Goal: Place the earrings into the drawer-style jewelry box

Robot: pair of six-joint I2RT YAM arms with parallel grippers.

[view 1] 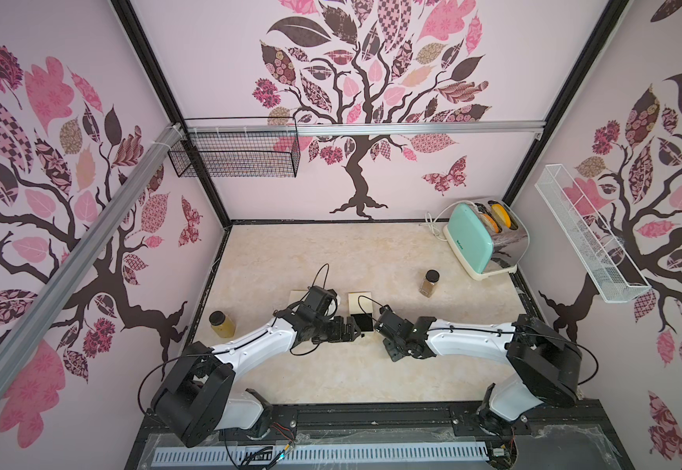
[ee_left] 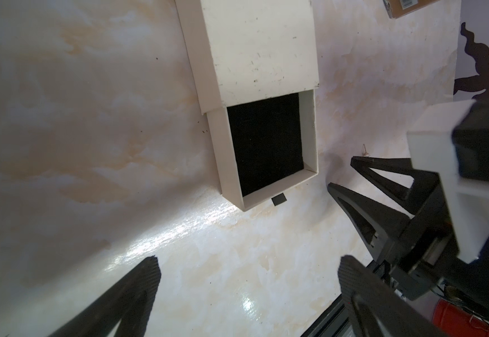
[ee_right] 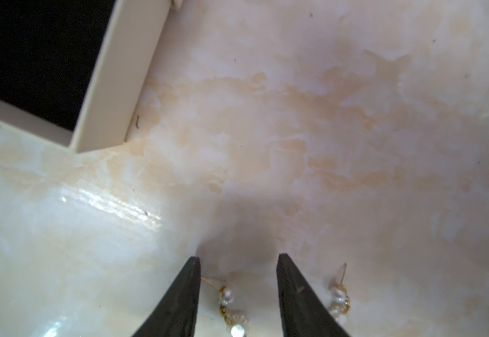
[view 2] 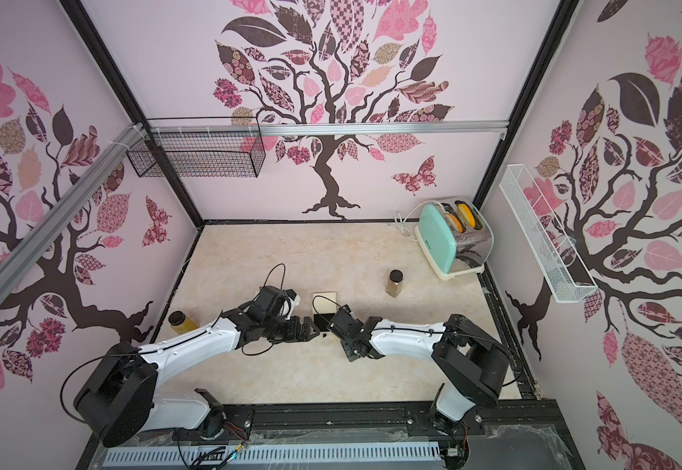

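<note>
The white jewelry box (ee_left: 258, 47) has its drawer (ee_left: 264, 140) pulled out, showing a black lining with nothing visible on it. Two pearl earrings lie on the table: one earring (ee_right: 230, 306) between the fingers of my open right gripper, the other earring (ee_right: 339, 295) just right of it. The drawer wall (ee_right: 115, 73) is at upper left in the right wrist view. My left gripper is open and empty, over the table on the drawer's near side.
A teal toaster (view 1: 466, 235) stands at back right, a spice jar (view 1: 428, 283) before it, a yellow jar (view 1: 222, 325) at far left. Wire baskets hang on the walls. The back of the table is mostly clear.
</note>
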